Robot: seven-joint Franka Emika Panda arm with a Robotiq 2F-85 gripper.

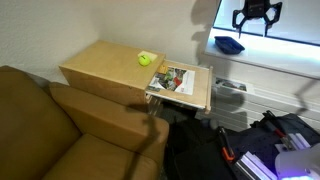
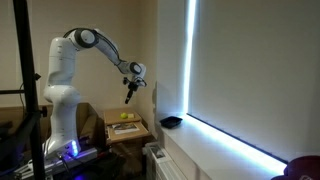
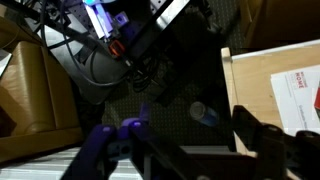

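Note:
High over the windowsill in exterior view 1 hangs my gripper [image 1: 254,30], its two fingers spread wide with nothing visible between them. Exterior view 2 shows the gripper [image 2: 128,101] pointing down in the air, clear of the furniture. A yellow-green ball [image 1: 144,59] rests on the wooden cabinet top [image 1: 100,65]. An open drawer [image 1: 203,88] in front of it holds papers [image 1: 174,79]. On the windowsill lies a dark blue bowl-like object [image 1: 229,45]. The wrist view shows dark fingers at the bottom, apart, over the floor, and papers [image 3: 294,100] at right.
A brown leather sofa [image 1: 95,135] stands before the cabinet. Cables and the robot's base area [image 1: 290,150] occupy the lower right. A white radiator-like unit [image 1: 250,103] runs below the sill. The air around the gripper looks free.

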